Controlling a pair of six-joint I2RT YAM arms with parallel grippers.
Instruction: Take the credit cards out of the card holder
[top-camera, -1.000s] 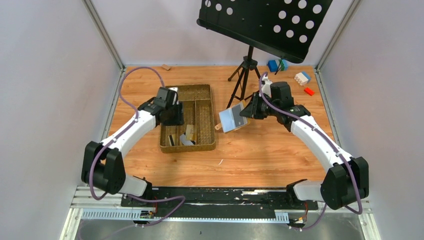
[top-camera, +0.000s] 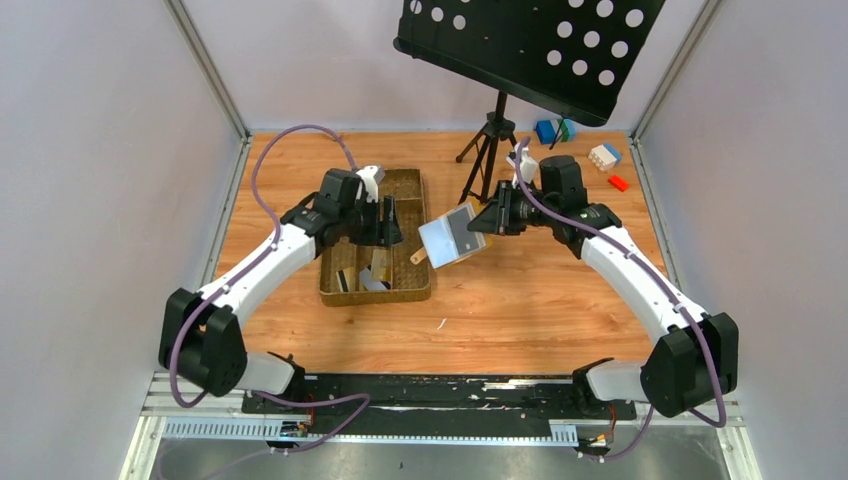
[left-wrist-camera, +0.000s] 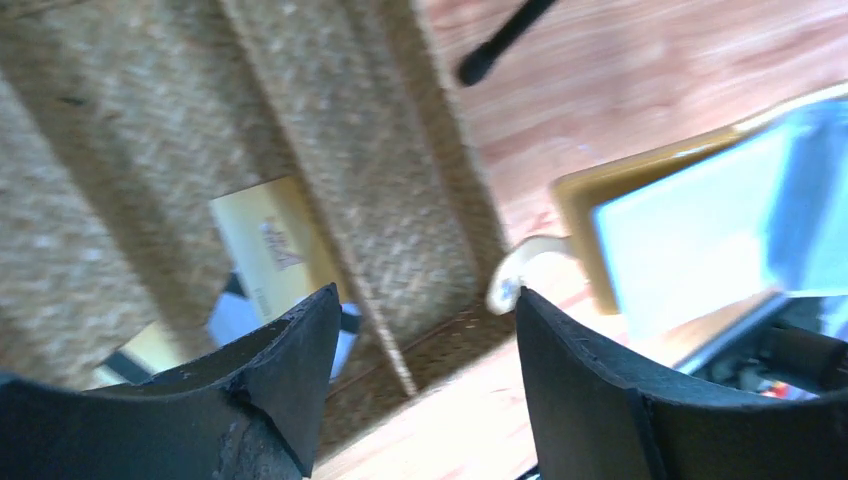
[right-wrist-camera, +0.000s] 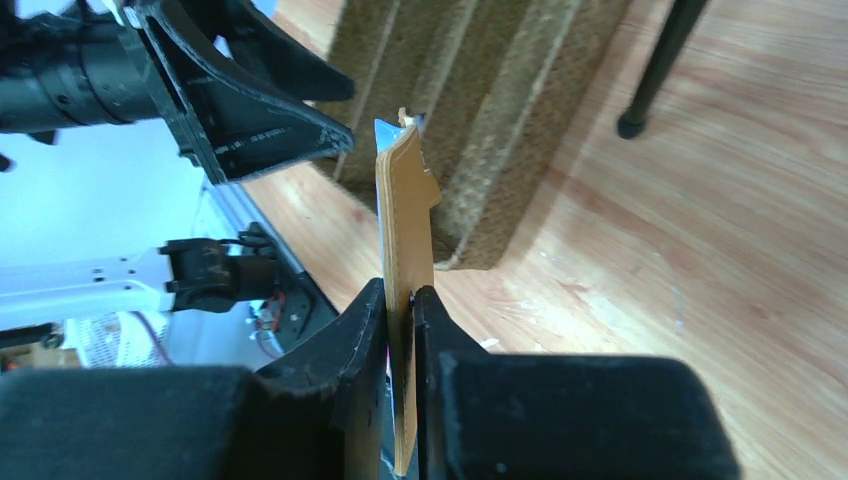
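Observation:
The tan card holder (top-camera: 440, 243), with a pale blue face and a grey patch, hangs above the table right of the tray. My right gripper is shut on it; the right wrist view shows it edge-on between the fingers. My left gripper stands part open above the tray, nothing between its fingertips, its tips pointing toward the holder. Several credit cards lie in the tray: a gold card (left-wrist-camera: 275, 245), a bluish card (left-wrist-camera: 232, 318) partly under it, and a pale card with a dark stripe (left-wrist-camera: 145, 352). Whether cards remain inside the holder cannot be told.
The brown woven tray (top-camera: 412, 270) has dividers and stands left of centre. Behind the holder rises a black music stand (top-camera: 497, 125). Toy blocks (top-camera: 605, 156) lie at the back right. The front of the table is clear.
My left gripper has moved right across the tray toward the card holder, and its fingers have parted. The holder in my right gripper has shifted slightly left.

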